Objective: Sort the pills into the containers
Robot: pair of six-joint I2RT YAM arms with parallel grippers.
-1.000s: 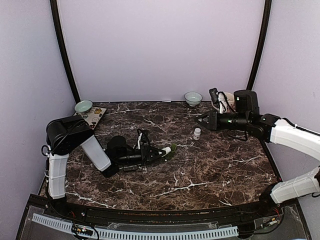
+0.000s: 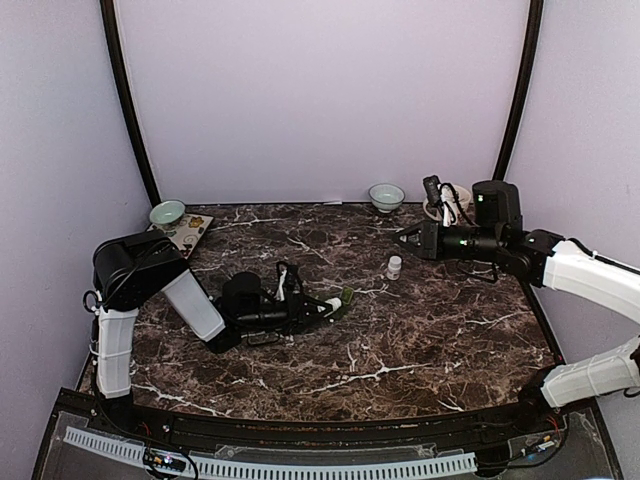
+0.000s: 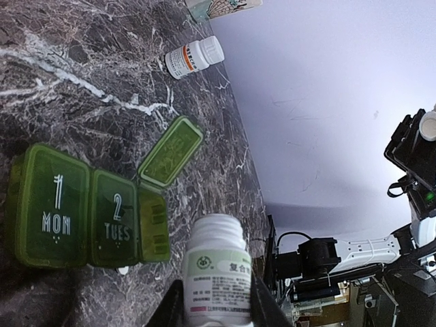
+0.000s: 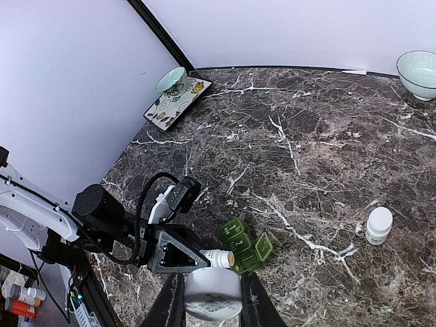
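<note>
In the left wrist view, my left gripper is shut on a white labelled pill bottle point(image 3: 218, 266). The right wrist view shows this bottle point(image 4: 219, 258) tipped almost level, its uncapped mouth pointing right over the pill box. That green pill box point(image 3: 56, 204) lies on the table, its MON and TUES lids closed and another lid point(image 3: 172, 151) swung open. One small white pill point(image 3: 123, 270) is on the table beside the box. Away to the right, my right gripper is shut on a white cap point(image 4: 213, 285), raised above the table.
A second, capped white bottle point(image 2: 394, 267) stands right of the pill box. At the back are a bowl point(image 2: 386, 197) and, on the left, a patterned tray point(image 2: 190, 236) with a green bowl point(image 2: 167, 213). The front middle of the marbled table point(image 2: 400, 340) is clear.
My left gripper and the bottle have shifted very slightly, with the bottle's tip a little lower in the top view. The right arm has drifted a touch to the right.
</note>
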